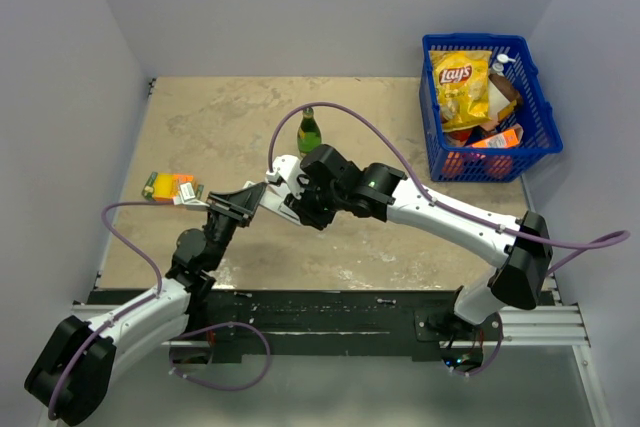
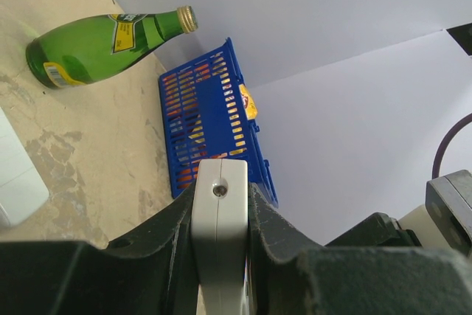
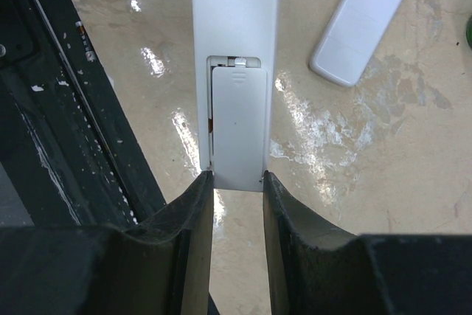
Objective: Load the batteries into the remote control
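My left gripper [image 1: 252,197] is shut on the white remote control [image 2: 220,226], held above the table near its middle. In the right wrist view the remote [image 3: 234,12] hangs with its back facing the camera, a white cover piece [image 3: 238,123] in its recessed compartment and a narrow gap along that piece's left side. My right gripper is shut at the lower end of this piece, fingertips on it. A separate white slab [image 3: 363,21] lies on the table. From the top, the right gripper [image 1: 300,209] partly hides the remote, which shows between the two grippers.
A green bottle [image 1: 309,133] stands behind the grippers. A blue basket [image 1: 435,147] of snacks is at the back right. Orange and yellow packs [image 1: 172,187] lie at the left. The table's front edge has a dark rail [image 1: 300,317].
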